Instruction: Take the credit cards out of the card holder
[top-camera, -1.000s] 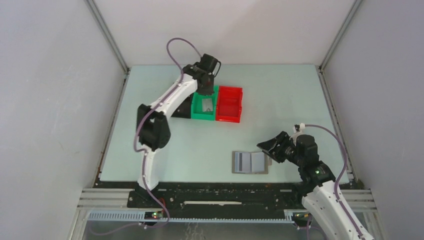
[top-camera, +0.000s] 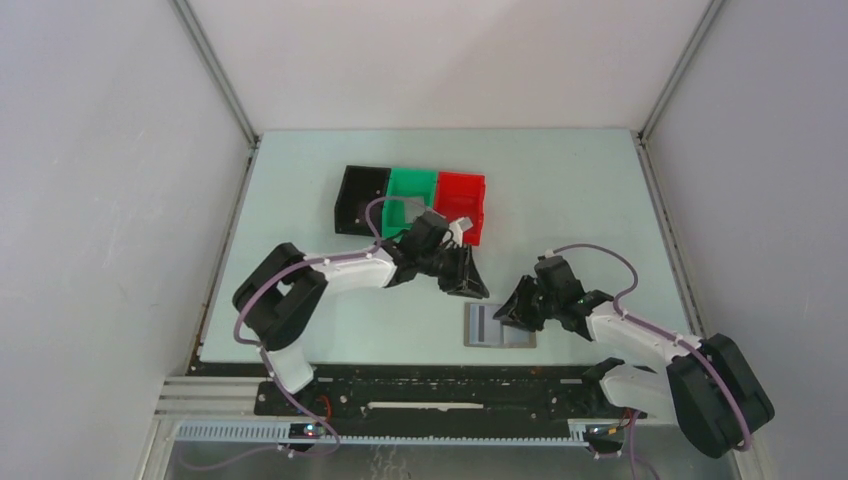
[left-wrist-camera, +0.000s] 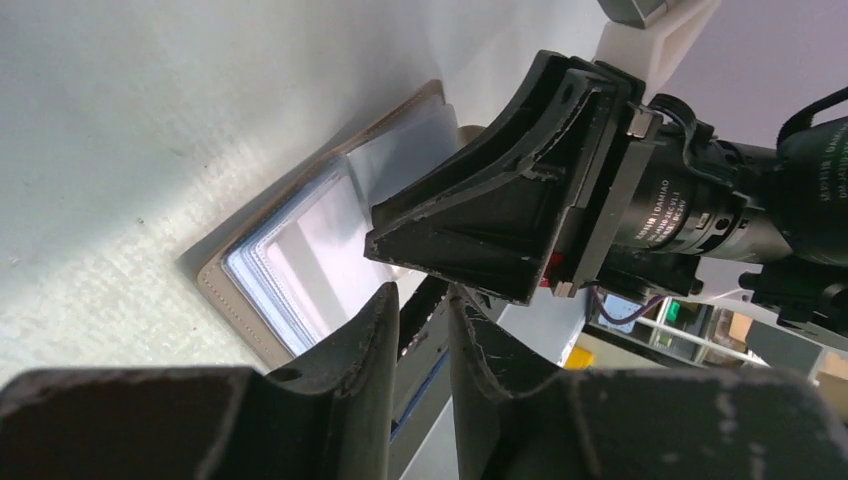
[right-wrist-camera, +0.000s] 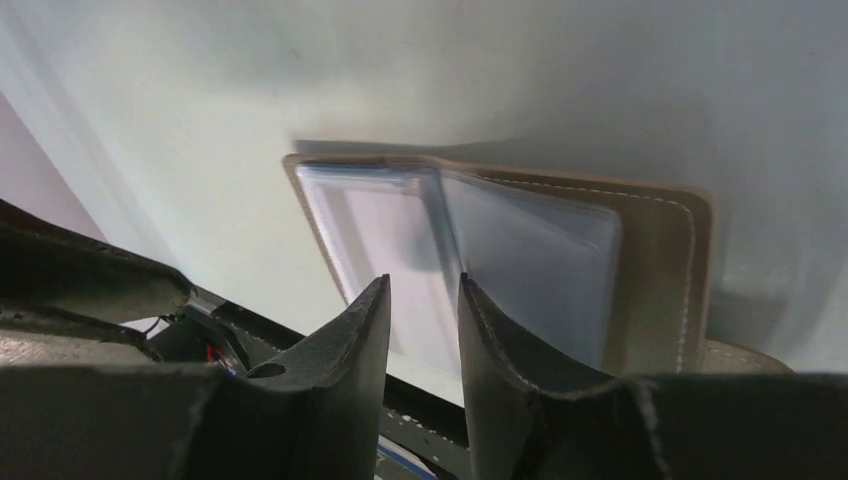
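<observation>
The card holder (top-camera: 480, 325) lies open near the table's front edge, with clear sleeves and a pale card in it. My right gripper (top-camera: 515, 312) is over its right half; in the right wrist view its fingertips (right-wrist-camera: 380, 295) are close above the white section (right-wrist-camera: 390, 240), slightly apart. My left gripper (top-camera: 465, 285) hovers just above and left of the holder; in the left wrist view its fingertips (left-wrist-camera: 385, 305) are slightly apart, pointing at the holder, whose upper part is partly hidden by the right gripper. I see nothing held in either.
Black (top-camera: 355, 190), green (top-camera: 400, 180) and red (top-camera: 461, 185) bins stand at the back, the green one holding a pale object, partly hidden. The left side and back right of the table (top-camera: 570, 190) are clear.
My left gripper has come from the green bin forward and right to the holder. My right gripper has moved left over the holder.
</observation>
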